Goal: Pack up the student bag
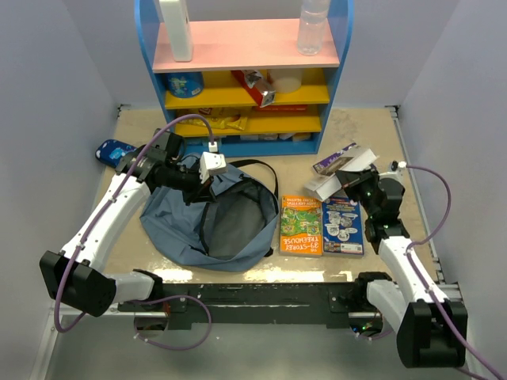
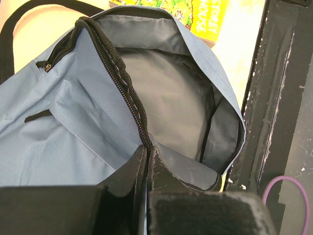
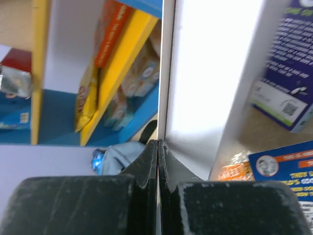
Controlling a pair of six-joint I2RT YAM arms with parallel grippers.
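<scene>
The blue-grey bag [image 1: 178, 226] lies on the floor with its mouth gaping. My left gripper [image 1: 204, 195] is shut on its black zipper rim [image 2: 113, 73], and the grey lining [image 2: 161, 93] shows beyond. At the right, the white book [image 1: 360, 160] is tilted up on edge. My right gripper [image 1: 345, 184] is shut at its thin edge, with the pale board [image 3: 210, 63] rising from the fingertips. An orange treehouse book [image 1: 301, 226] and a blue book [image 1: 342, 229] lie side by side below it. A purple book [image 3: 293, 58] lies flat behind.
A blue shelf [image 1: 341, 47] with pink and yellow boards stands at the back, holding a bottle [image 1: 313, 28] and snack packs. A dark blue pouch [image 1: 113, 151] lies at the far left. A dark beam [image 1: 253, 297] crosses the front.
</scene>
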